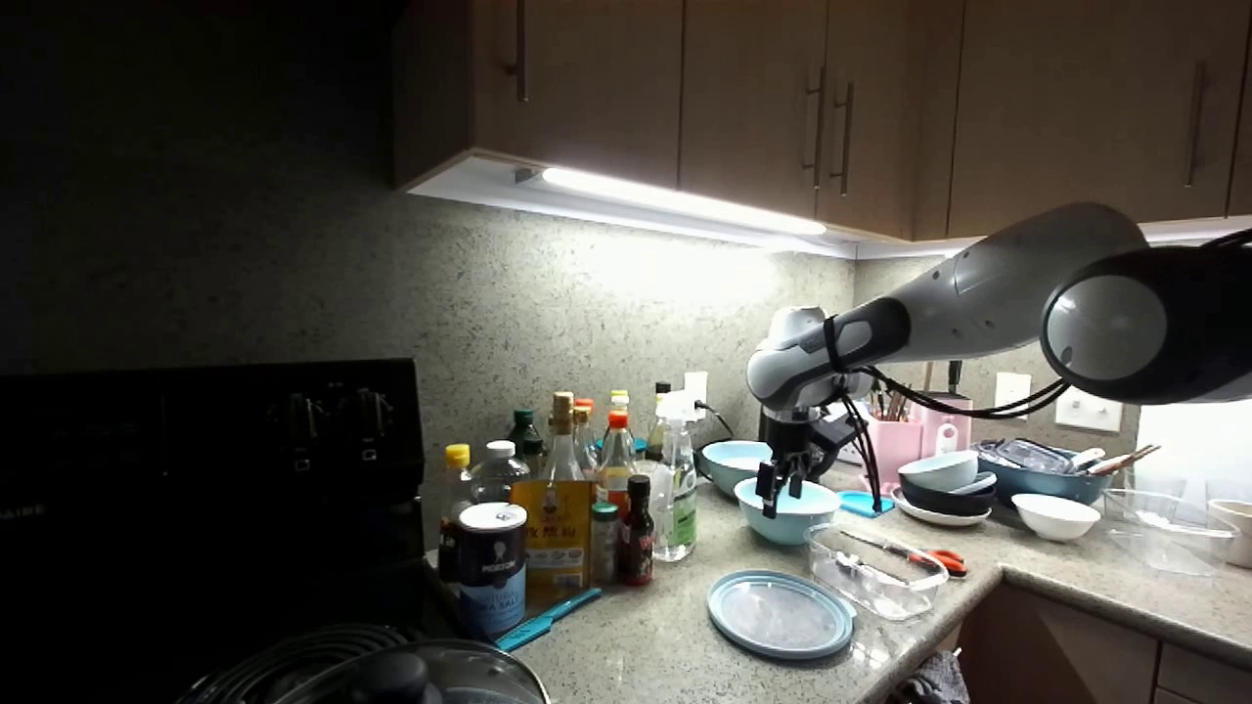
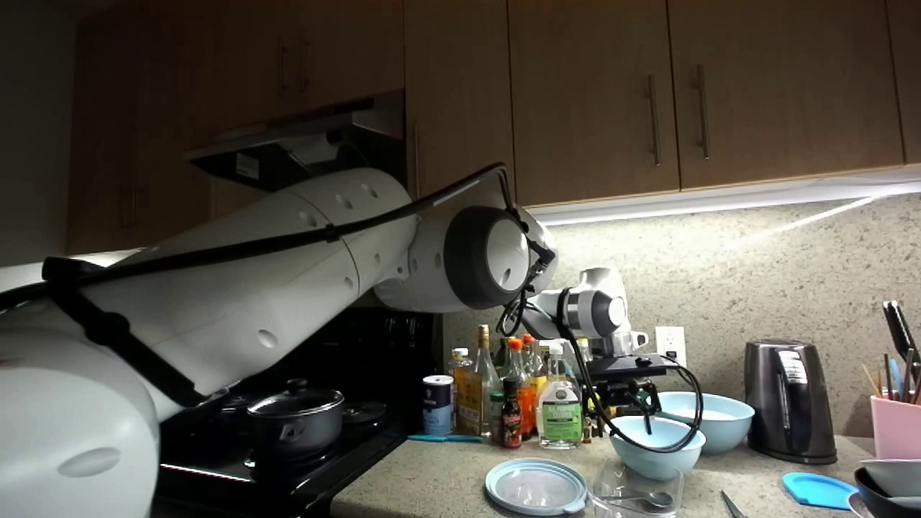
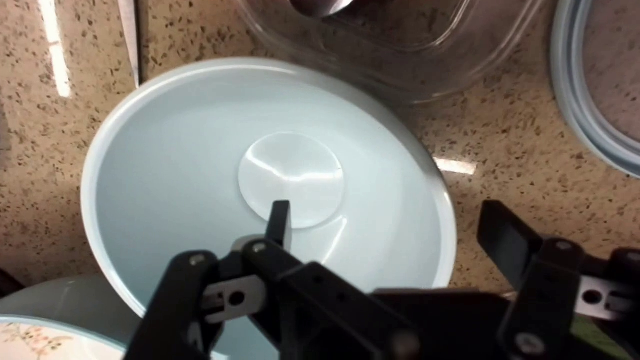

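My gripper is open, with nothing held between its fingers. In the wrist view one finger (image 3: pixel 279 223) is over the inside of a light blue bowl (image 3: pixel 198 198), and the other is out past the bowl's rim, over the counter. The bowl's rim passes through the gap between them. From exterior view 1, the gripper (image 1: pixel 782 493) hangs at the left side of this bowl (image 1: pixel 788 528). Exterior view 2 shows the bowl (image 2: pixel 658 459) upright and empty-looking on the counter. Whether the fingertips reach below the rim is hard to tell.
A larger bowl (image 2: pixel 714 423) stands right behind. In front are a clear container (image 1: pixel 877 571) with a spoon and a round lid (image 1: pixel 781 616). Close by on the left are a spray bottle (image 1: pixel 676 493) and several sauce bottles. A kettle (image 2: pixel 788 401) stands farther right.
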